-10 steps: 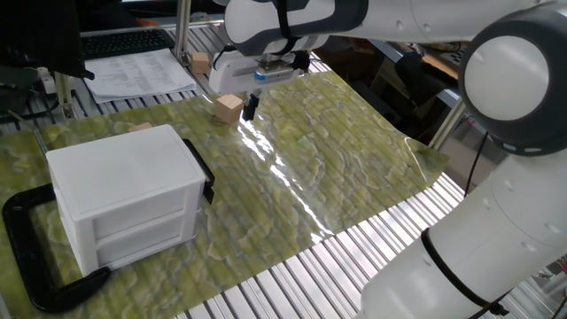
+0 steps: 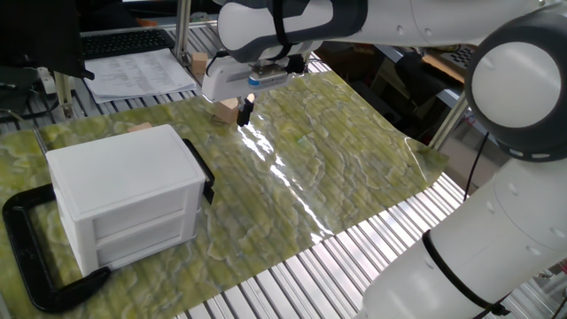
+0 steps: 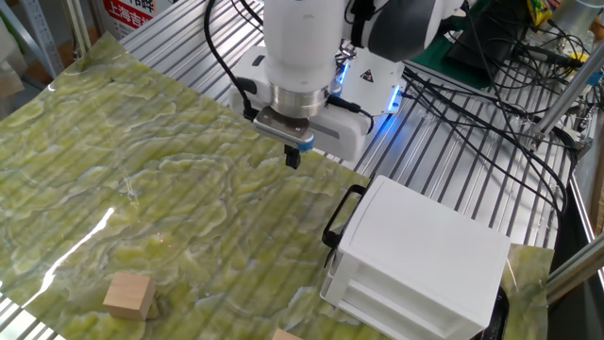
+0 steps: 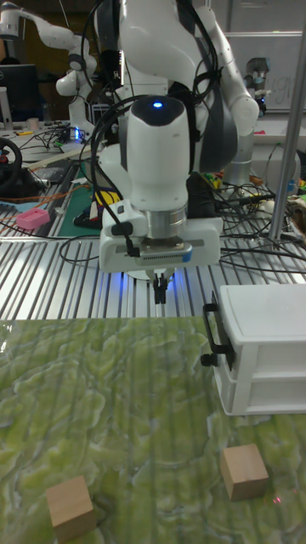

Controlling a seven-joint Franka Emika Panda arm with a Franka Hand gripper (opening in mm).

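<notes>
My gripper (image 4: 161,290) hangs above the table with its dark fingers close together, shut, and nothing shows between them. In exterior view 2 the gripper (image 3: 293,159) is well apart from the wooden block (image 3: 129,295) at the lower left. A second block (image 3: 286,334) is cut off by that view's bottom edge. Both rest on the green mat in exterior view 3: one block (image 4: 70,507) at lower left, the other block (image 4: 245,472) at lower right. From exterior view 1, my hand partly covers one block (image 2: 227,111); the white drawer box (image 2: 128,190) hides most of another.
A black clamp (image 2: 27,252) sits against the drawer box, and a black handle (image 3: 342,217) juts from its side. Papers (image 2: 137,75) and another wooden block (image 2: 199,62) lie beyond the mat. Much of the green mat (image 3: 189,189) is bare.
In exterior view 1 my hand has shifted slightly leftward and the fingers a little lower, so the hand now covers the top of the block behind it. The blocks and drawer box have not moved.
</notes>
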